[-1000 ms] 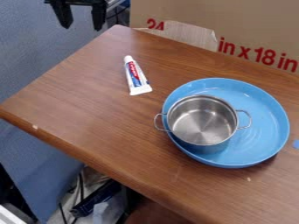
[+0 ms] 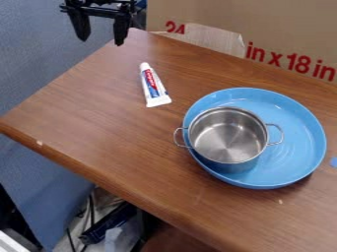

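A black gripper (image 2: 101, 30) hangs at the top left, beyond the table's far corner and above it, its two fingers apart with nothing seen between them. A white toothpaste tube (image 2: 154, 87) with red and blue print lies on the wooden table (image 2: 105, 128). To its lower right, a steel pot (image 2: 227, 140) with two side handles sits on a light blue plate (image 2: 297, 133).
A cardboard box (image 2: 270, 25) with red lettering stands along the back edge. The table's left part is clear. A blue padded surface (image 2: 39, 69) and some clutter lie beyond and below the table's edges.
The gripper has shifted over the last second, now a little to the right of where it was a second ago. The tube, pot and plate have not moved.
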